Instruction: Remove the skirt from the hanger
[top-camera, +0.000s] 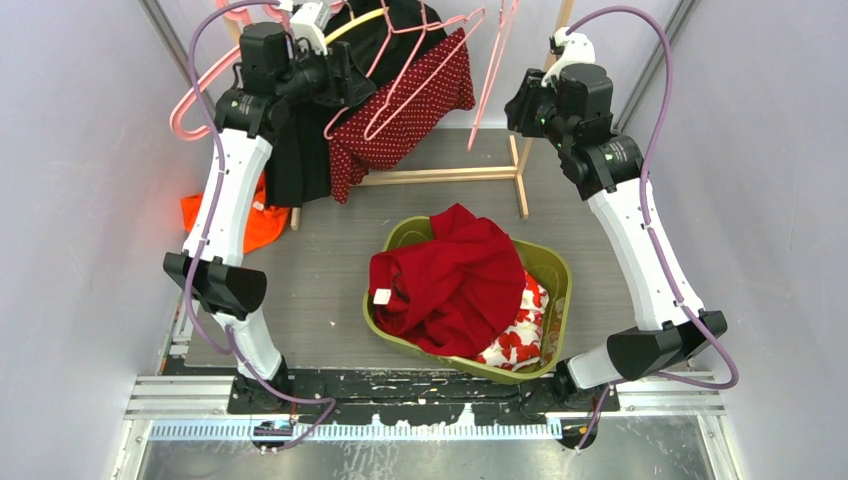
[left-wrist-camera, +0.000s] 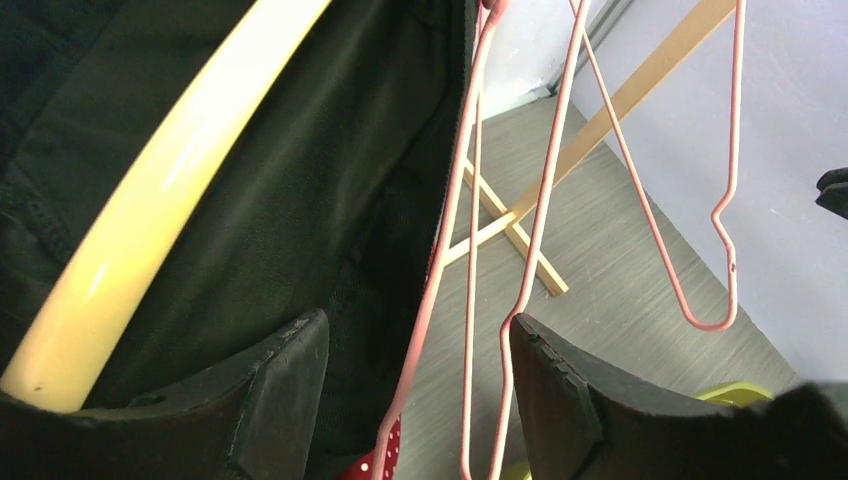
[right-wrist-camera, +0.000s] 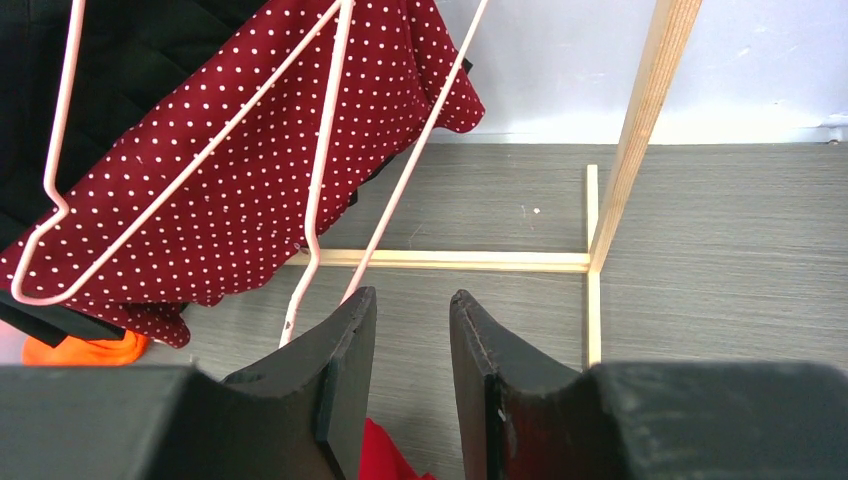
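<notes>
A maroon polka-dot garment (top-camera: 390, 120) and a black one (top-camera: 296, 160) hang among pink hangers (right-wrist-camera: 322, 150) on a wooden rack; which is the skirt I cannot tell. My left gripper (top-camera: 355, 85) is at the hangers, open, its fingertips either side of pink hanger wires (left-wrist-camera: 420, 330) beside a yellow hanger (left-wrist-camera: 150, 210) and the black cloth. My right gripper (top-camera: 525, 110) stands open right of the hangers, nothing between its fingers.
An olive tub (top-camera: 558, 300) holding red and floral cloth sits below. An orange cloth (top-camera: 258, 225) lies at left behind my left arm. The rack's wooden post (right-wrist-camera: 650, 100) stands beyond my right gripper.
</notes>
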